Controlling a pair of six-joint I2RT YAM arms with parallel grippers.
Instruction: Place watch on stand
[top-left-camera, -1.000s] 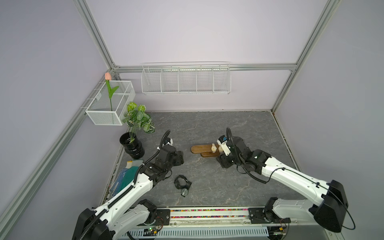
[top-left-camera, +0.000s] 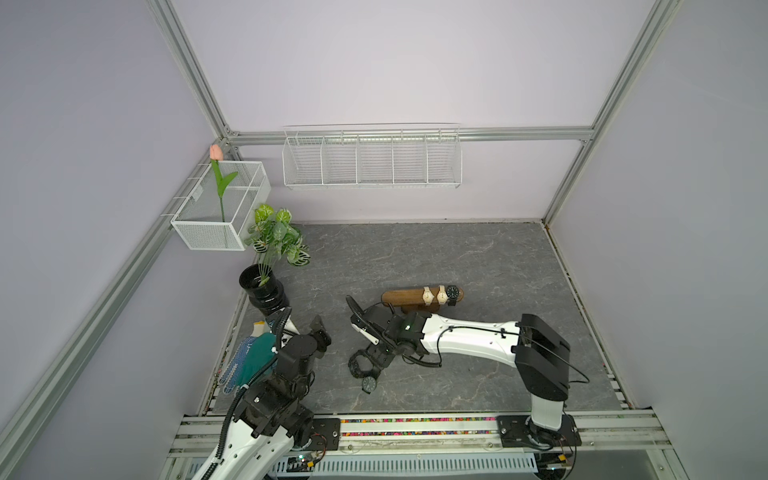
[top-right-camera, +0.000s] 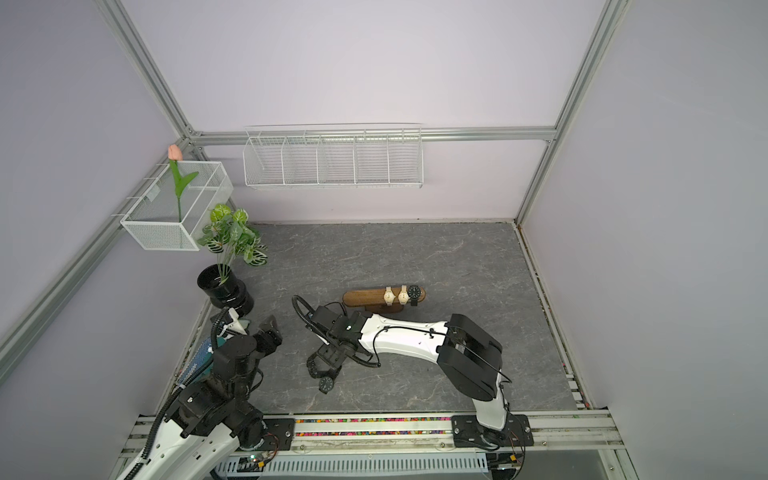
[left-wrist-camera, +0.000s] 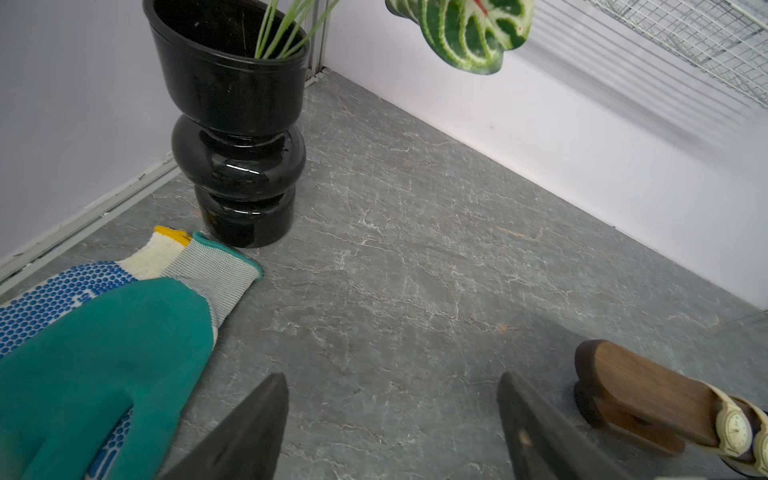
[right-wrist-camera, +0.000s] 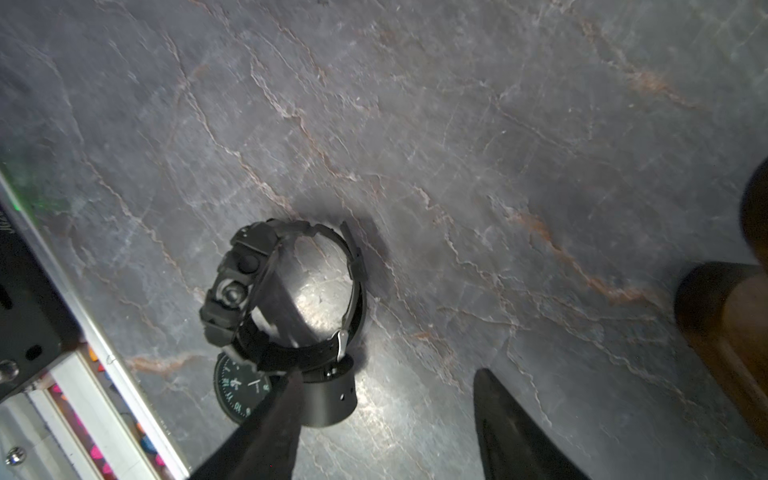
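Two dark watches lie near the front edge: a black strapped watch (right-wrist-camera: 240, 292) curled in a loop, and beside it a round-dialled watch (right-wrist-camera: 240, 384) by a black cuff-like piece. My right gripper is above them, fingers apart with nothing between. The wooden stand (top-left-camera: 404, 296) carries two pale watches and a dark one at its right end; its left part is bare. My left gripper stands open over bare table between gloves and stand.
Gloves (left-wrist-camera: 120, 360) lie at the left in front of a black plant pot (left-wrist-camera: 240, 96) with foliage. White wire baskets (top-left-camera: 372, 160) hang on the back and left walls. The back of the table is clear.
My right gripper has swung left and forward from beside the stand to over the loose watches. My left gripper has drawn back toward the front left.
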